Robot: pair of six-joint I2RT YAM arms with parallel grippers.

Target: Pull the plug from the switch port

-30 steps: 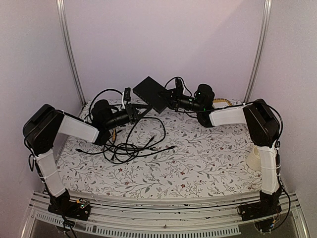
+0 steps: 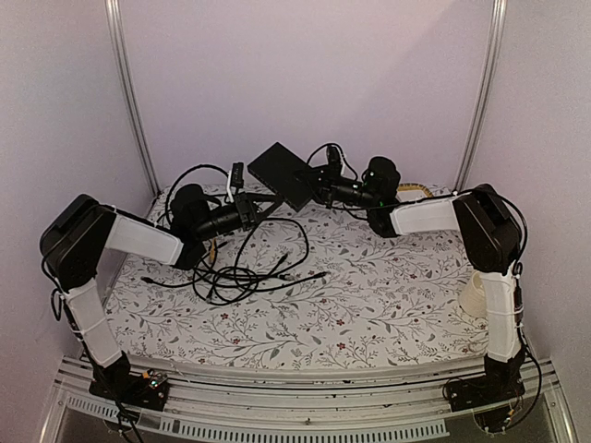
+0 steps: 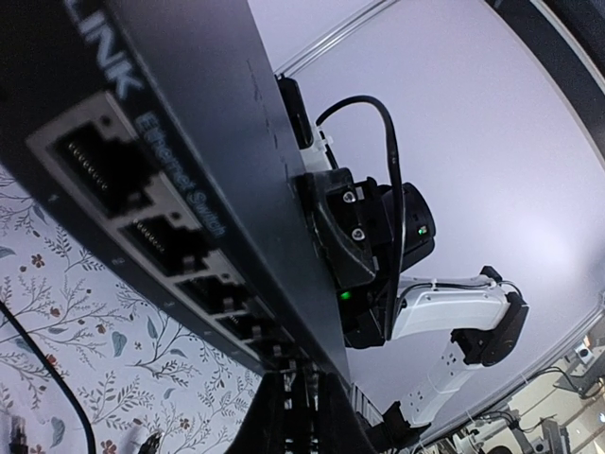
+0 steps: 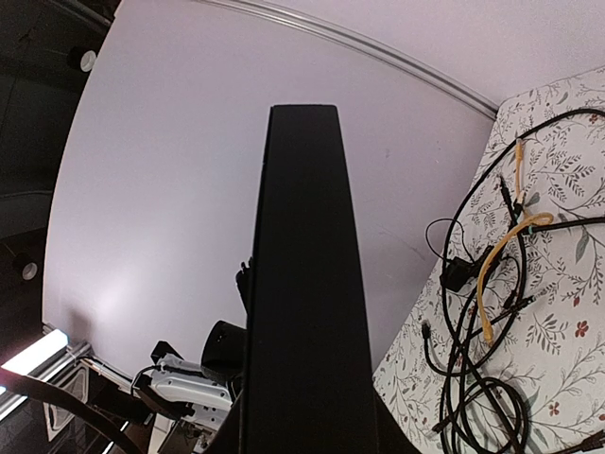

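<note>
A black Ethernet switch (image 2: 280, 173) is held tilted in the air above the table. My right gripper (image 2: 314, 182) is shut on its right side; in the right wrist view the switch's narrow black side (image 4: 307, 284) fills the space between the fingers. The row of ports (image 3: 156, 241) faces my left gripper, whose fingers are closed together at the last port in the row. They appear to grip a cable's plug there, but the fingers hide most of it. Several nearer ports are empty. From above, the left gripper's tips meet the switch's lower left edge.
Black cables (image 2: 238, 281) lie tangled on the table under the left arm, with a yellow cable (image 4: 496, 270) among them. A pale cup-like object (image 2: 473, 295) stands at the right. The flowered table (image 2: 369, 314) is clear in the front middle.
The left arm's elbow has shifted very slightly to the left. Both grippers and the switch look the same as before.
</note>
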